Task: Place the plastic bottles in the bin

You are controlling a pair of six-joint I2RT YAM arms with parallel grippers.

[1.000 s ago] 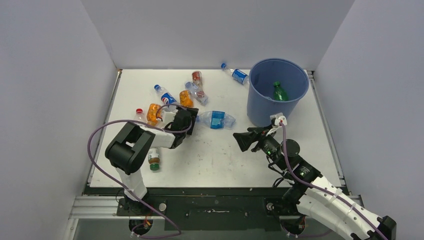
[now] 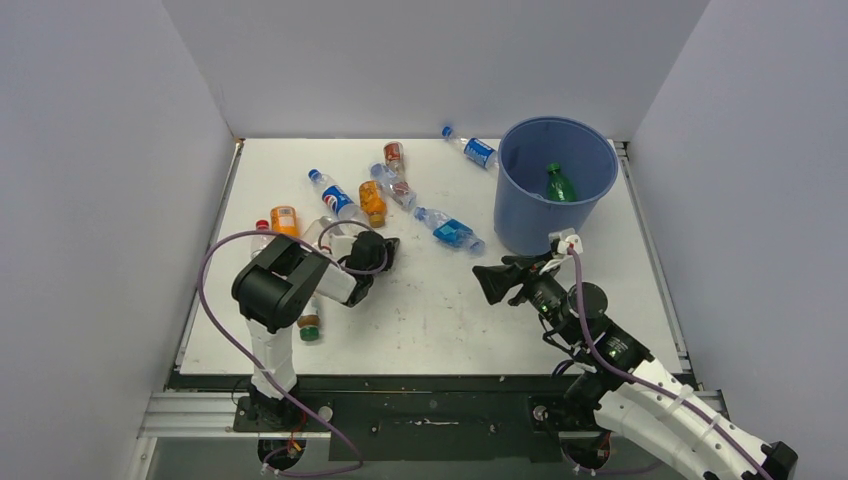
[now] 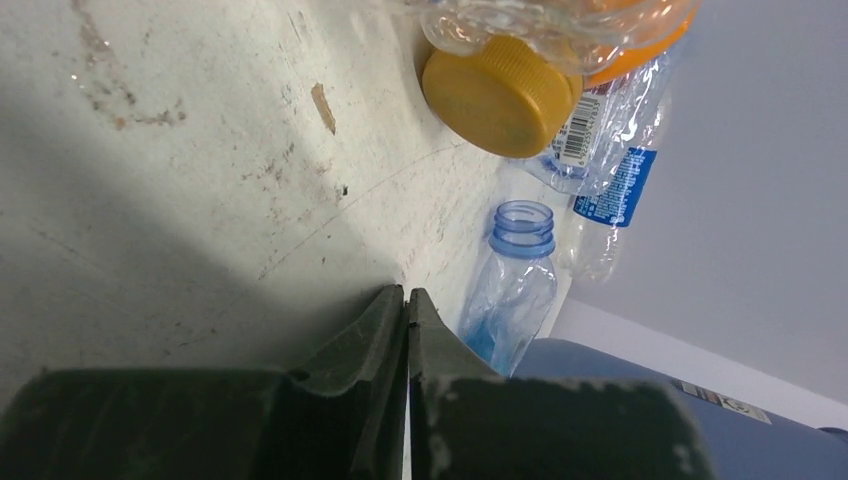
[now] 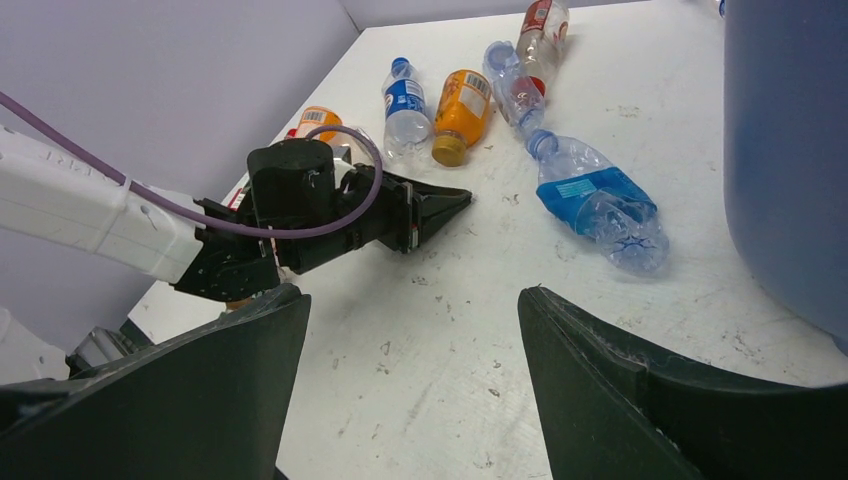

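Note:
My left gripper is shut, nothing between its fingers, low on the table among the bottles. A blue-labelled clear bottle (image 2: 450,230) lies to its right, its neck toward it. Behind lie a Pepsi bottle (image 2: 336,197), an orange bottle (image 2: 372,203) and crumpled clear bottles (image 2: 396,187). Others lie partly hidden by the left arm. My right gripper (image 2: 496,281) stands open over the front right, facing the blue-labelled bottle. The blue bin (image 2: 540,220) stands at the back right with a green bottle (image 2: 560,185) inside.
Another bottle (image 2: 478,151) lies at the back, left of the bin. The front middle of the white table (image 2: 430,320) is clear. Grey walls enclose the back and sides.
My left gripper has shifted slightly toward the front, away from the blue-labelled bottle, which has turned to lie diagonally. The right arm has moved slightly right.

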